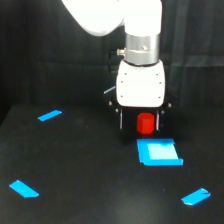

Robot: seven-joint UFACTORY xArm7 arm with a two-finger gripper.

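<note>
A small red object (146,123) stands on the dark table, towards the back and right of the middle. My white gripper (140,124) points down over it, its thin dark fingers well apart. The red object shows in the gap between them, closer to the right finger. Space is visible between it and the left finger (121,119). From this single view I cannot tell whether it is truly between the fingers or a little in front or behind.
In front of the red object lies a white square (162,152) bordered with blue tape. Strips of blue tape mark the table at left back (50,115), left front (24,189) and right front (196,197). The table's left and front areas are clear.
</note>
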